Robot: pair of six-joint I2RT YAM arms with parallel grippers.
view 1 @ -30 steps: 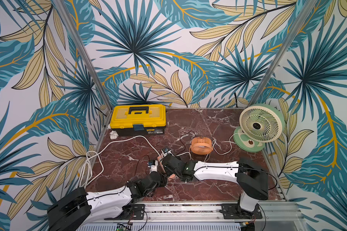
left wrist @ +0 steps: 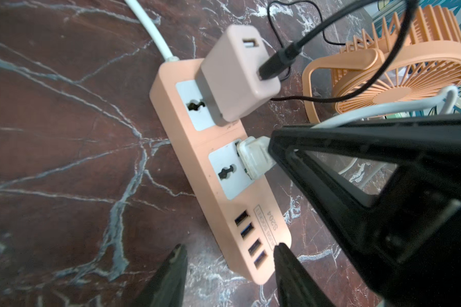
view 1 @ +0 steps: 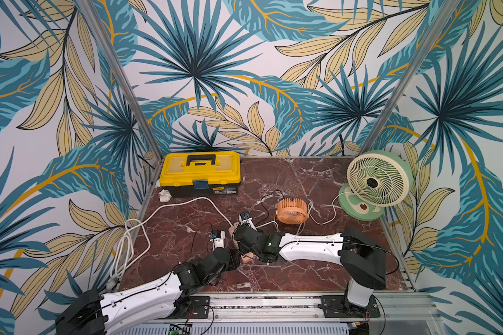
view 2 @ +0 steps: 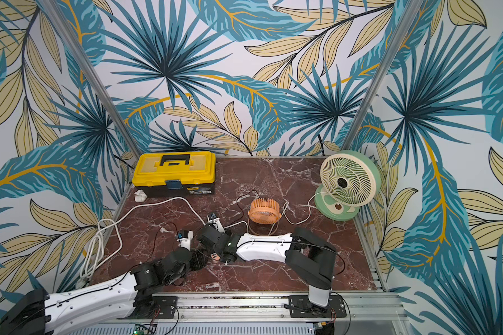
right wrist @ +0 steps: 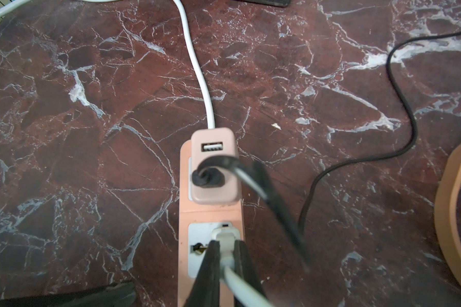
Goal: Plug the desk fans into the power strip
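Note:
The white plug [left wrist: 256, 157] is pinched by my right gripper, which is shut on it. It sits against the middle white socket plate of the peach power strip [left wrist: 189, 158]; how deep its prongs are cannot be told. A pale cable [right wrist: 240, 289] runs from the plug. My left gripper is open near the strip's USB end, its fingers [left wrist: 167, 278] apart with nothing gripped. The green desk fan [view 1: 378, 178] stands at the back right, a white cable leading from its base.
A pink charger [left wrist: 239, 74] with a black cable occupies the strip's far socket. A small orange fan [view 1: 291, 211] stands beyond the right gripper. The yellow toolbox [view 1: 200, 173] is at the back left, with coiled white cable [view 1: 125, 245] near the left edge.
My left arm has shifted a little to the left and toward the front edge. The right arm has moved only slightly, and the fans and toolbox are where they were.

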